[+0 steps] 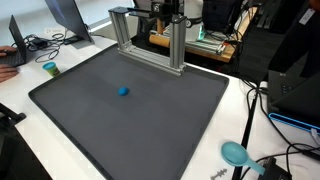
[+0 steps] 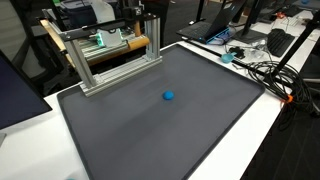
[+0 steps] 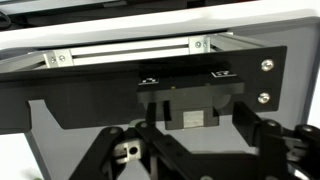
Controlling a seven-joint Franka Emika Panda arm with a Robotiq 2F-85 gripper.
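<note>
In the wrist view my gripper comes in from the bottom edge, its dark fingers apart on either side of a black block. Whether they touch the block cannot be made out, black against black. A pale square piece shows just below the block, which stands in front of a long black bar. In exterior view 1, a metal frame rises at the far edge of the grey board; dark parts above it are cropped by the top edge, and my gripper cannot be picked out there.
A small blue piece lies alone on the grey board, which is otherwise clear. A green-blue cup stands off its left side. A turquoise spoon-shaped thing lies at the near right. Cables run along the side.
</note>
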